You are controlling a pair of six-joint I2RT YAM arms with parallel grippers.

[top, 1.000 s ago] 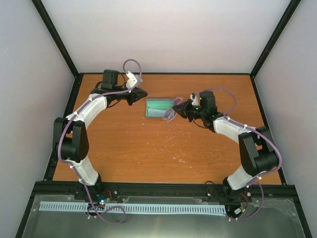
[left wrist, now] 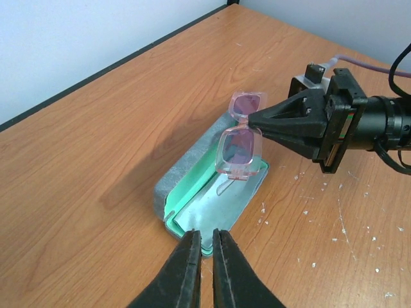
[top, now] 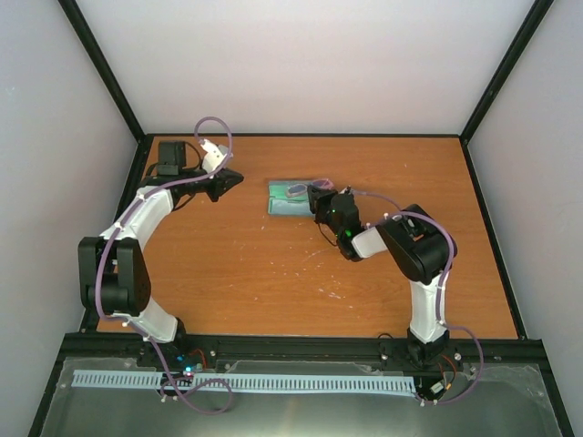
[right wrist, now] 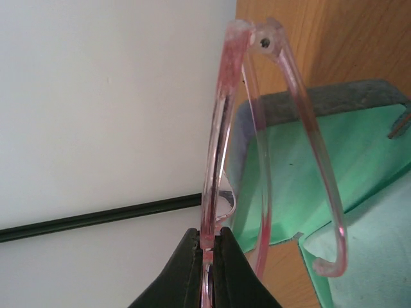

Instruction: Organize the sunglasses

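Pink transparent sunglasses (left wrist: pixel 237 151) are held over the open case (top: pixel 290 206), which has a green and pale-blue lining and a grey outer side. My right gripper (top: pixel 314 193) is shut on their frame near the middle; in the right wrist view the pink frame (right wrist: pixel 218 128) rises from between its fingertips, with folded temples alongside. My left gripper (top: pixel 235 182) stands left of the case, higher up in its own view; its fingers (left wrist: pixel 189 276) are together, with nothing visible between them.
The wooden table (top: pixel 291 273) is clear around the case. Walls enclose the back and both sides. Purple tubes run along both arms.
My right gripper has carried the sunglasses leftward over the case, turning them more level with the case's length. My left arm drew back to the left.
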